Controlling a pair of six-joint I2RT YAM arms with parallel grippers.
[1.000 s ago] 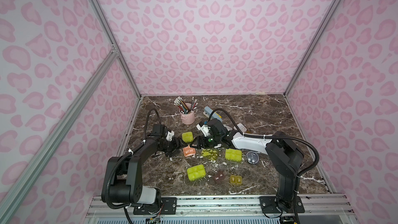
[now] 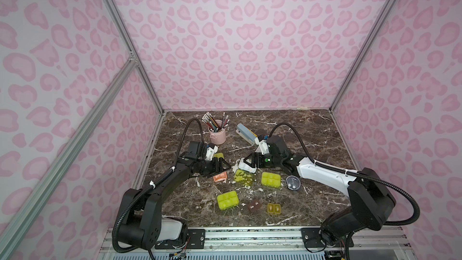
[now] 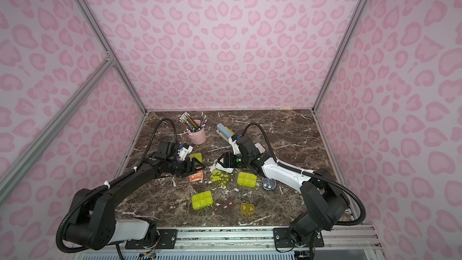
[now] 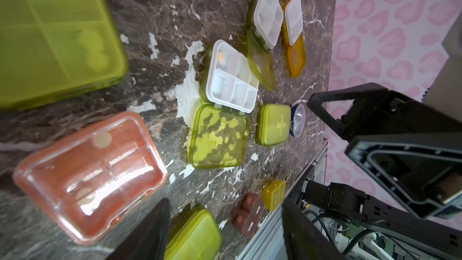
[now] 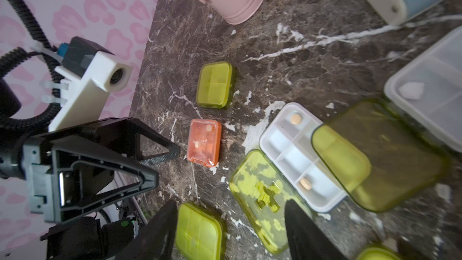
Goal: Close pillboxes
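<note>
A pillbox (image 4: 231,74) stands open, white tray with yellow-green lid, beside another open one (image 4: 267,14). A closed orange pillbox (image 5: 203,142) lies left of them. Closed green pillboxes (image 2: 271,179) (image 2: 227,199) (image 5: 214,84) lie around. My left gripper (image 2: 219,165) is open above the orange box, nothing between its fingers. My right gripper (image 2: 250,160) hangs over the white open pillbox, fingers apart, nothing seen between them.
A pink pencil cup (image 2: 218,135) and a blue stapler (image 2: 246,132) stand at the back. A small blue round container (image 2: 293,182) and small brown and yellow boxes (image 2: 273,208) lie right and front.
My left gripper has moved right over the orange box. My right gripper has moved right, from near the orange box to over the open white pillbox.
</note>
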